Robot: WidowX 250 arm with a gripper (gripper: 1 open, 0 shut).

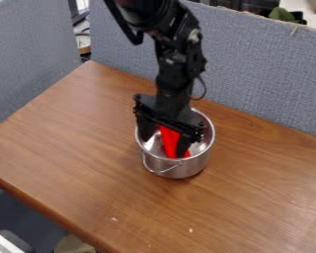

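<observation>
A silver metal pot (174, 168) with a thin wire handle stands on the wooden table, right of centre. Inside it lies a red object (173, 140). My black gripper (168, 128) reaches down into the pot's mouth from above, its fingers over and around the red object, partly hiding it. How far apart the fingers stand is hard to see against the dark body.
The wooden table (68, 148) is bare to the left and right of the pot. Grey padded walls (253, 69) line the back and left sides; dark clutter lies beyond the edges.
</observation>
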